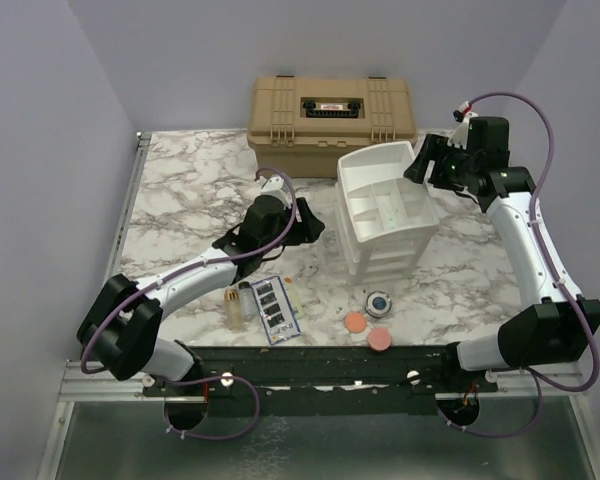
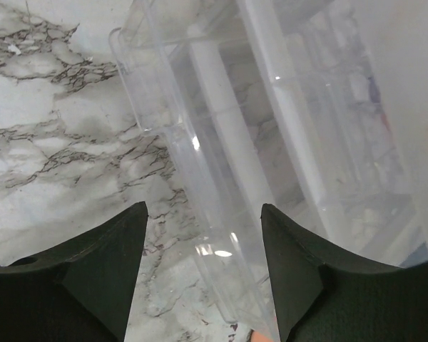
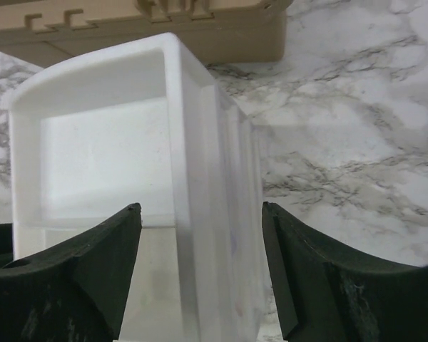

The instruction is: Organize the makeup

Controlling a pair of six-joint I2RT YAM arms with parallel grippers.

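A white makeup organizer (image 1: 380, 240) stands right of centre, its open top compartments showing. Clear plastic drawers (image 2: 221, 142) project from its left side. My left gripper (image 1: 308, 225) hangs beside them, fingers apart and empty, the drawer edges below and beyond them. My right gripper (image 1: 423, 158) is over the organizer's upper right wall, fingers apart, with the white rim (image 3: 189, 271) between them from above; whether it touches is unclear. On the front of the table lie a palette (image 1: 276, 312), a brush-like item (image 1: 234, 310), pink compacts (image 1: 379, 338) and a round silver compact (image 1: 378, 304).
A tan toolbox (image 1: 330, 145) stands at the back, just behind the organizer. The marble table is clear at the back left and at the right of the organizer.
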